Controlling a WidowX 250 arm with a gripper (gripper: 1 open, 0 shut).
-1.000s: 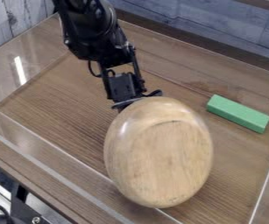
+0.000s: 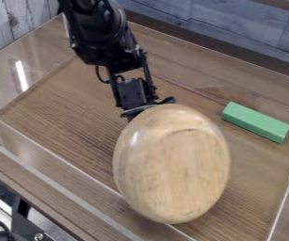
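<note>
A large pale wooden oval (image 2: pixel 169 165), rounded like an upturned bowl or board, fills the lower middle of the view. The black arm reaches down from the top left, and its gripper (image 2: pixel 148 107) is right at the oval's far edge. The fingertips are mostly hidden behind that edge, so I cannot see how the fingers stand or whether anything is between them.
A green block (image 2: pixel 256 122) lies on the wooden table (image 2: pixel 46 118) to the right of the oval. The table is clear to the left. Grey panel walls stand along the back and left, and a dark gap with cables is at the bottom left.
The arm and the oval have shifted very slightly since a second ago; the green block has not moved.
</note>
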